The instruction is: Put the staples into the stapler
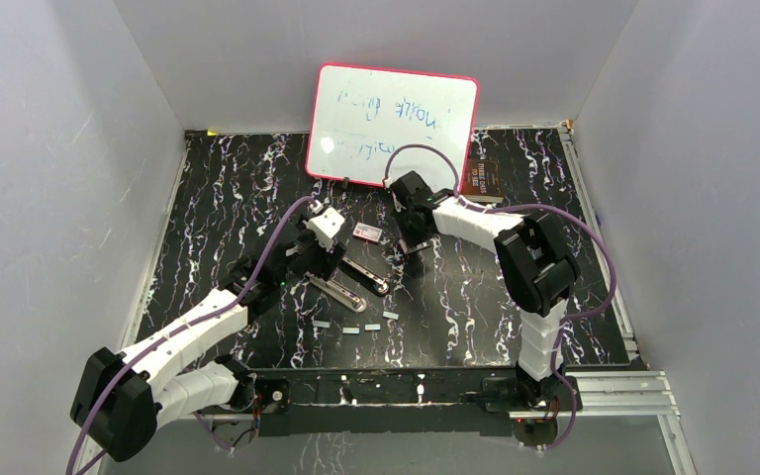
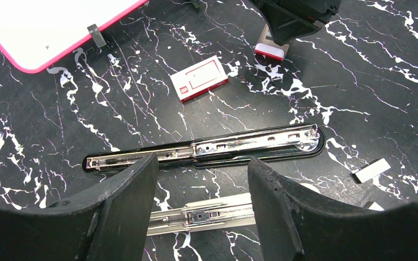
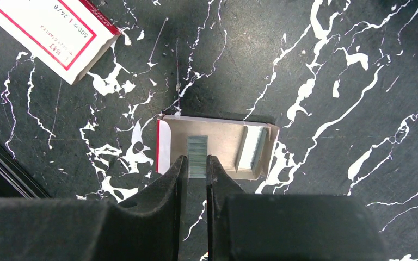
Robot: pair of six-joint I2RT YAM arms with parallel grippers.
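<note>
In the right wrist view, my right gripper is shut on a grey staple strip (image 3: 197, 145), over an open staple box tray (image 3: 222, 128). Another staple strip (image 3: 252, 148) leans at the tray's right end. Side by side in the left wrist view lie two opened staplers, a black one (image 2: 299, 136) and a white one (image 2: 228, 209), their metal channels facing up. My left gripper hovers above them, fingers spread and empty. The white one is partly hidden behind a finger.
A closed staple box (image 2: 200, 79) lies between the black stapler and the whiteboard (image 1: 393, 124). Several loose staple strips, one of them a pale strip (image 2: 371, 170), lie toward the front edge. A book (image 1: 482, 180) is at the back right; the right side of the table is clear.
</note>
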